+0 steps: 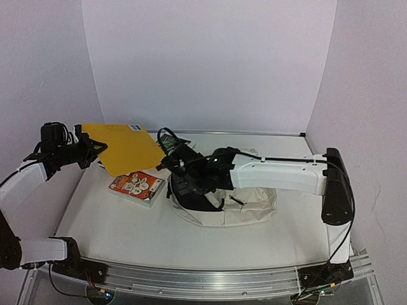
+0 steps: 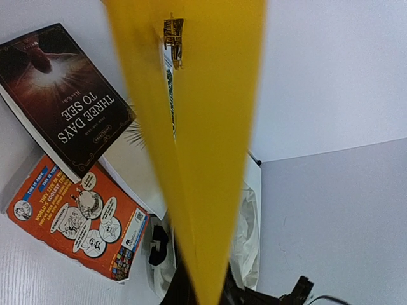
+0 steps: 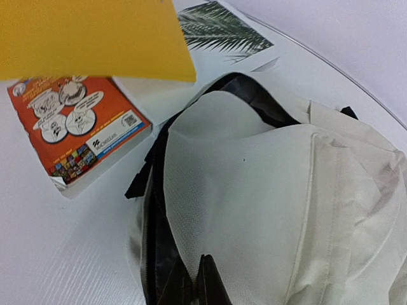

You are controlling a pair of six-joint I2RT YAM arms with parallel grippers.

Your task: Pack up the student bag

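Note:
The cream bag (image 1: 251,206) lies on the table right of the books. My right gripper is shut on the bag's near-left rim, and a dark lining (image 3: 166,238) shows beneath the raised fabric. At the left, my left gripper (image 1: 96,147) is shut on a yellow folder (image 1: 124,149) held above the books; the folder hides most of those fingers in the left wrist view. An orange comic book (image 2: 79,219) and a dark book titled "Three Days to See" (image 2: 60,95) lie below the folder.
A pale book with a palm-leaf cover (image 3: 222,30) lies behind the bag's left side, partly hidden by the folder. The front of the table (image 1: 127,238) is bare. Walls stand at the back and both sides.

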